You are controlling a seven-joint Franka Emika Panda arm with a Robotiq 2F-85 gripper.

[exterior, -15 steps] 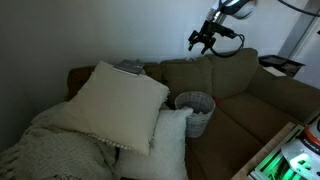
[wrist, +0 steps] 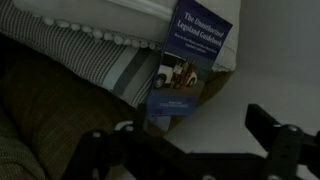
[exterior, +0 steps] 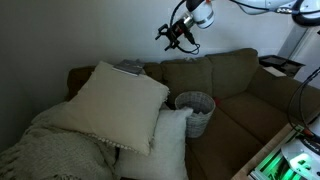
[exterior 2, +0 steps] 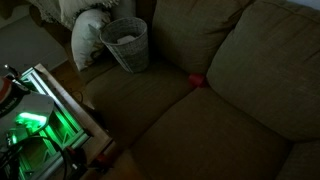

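Observation:
My gripper (exterior: 176, 40) hangs in the air above the sofa's backrest, near the wall. In the wrist view the gripper is open, its dark fingers spread wide with nothing between them. Beyond them lies a blue-covered guidebook (wrist: 205, 35) with a car picture on it, resting near striped and pale cushions. A dark flat item (exterior: 130, 66), probably this book, sits atop the backrest behind the big cream pillow, to the left of my gripper and lower.
A grey wicker basket (exterior: 202, 122) stands on the sofa seat (exterior: 232, 128), with something pale inside it. Large cream pillows (exterior: 118, 105) and a knitted blanket (exterior: 55, 155) fill the left end. A small red item (exterior 2: 197, 80) lies at the seat's back. The wall is bare.
My gripper has travelled left along the wall, above the backrest, over the last second. The pillows, basket and dark flat item have stayed put.

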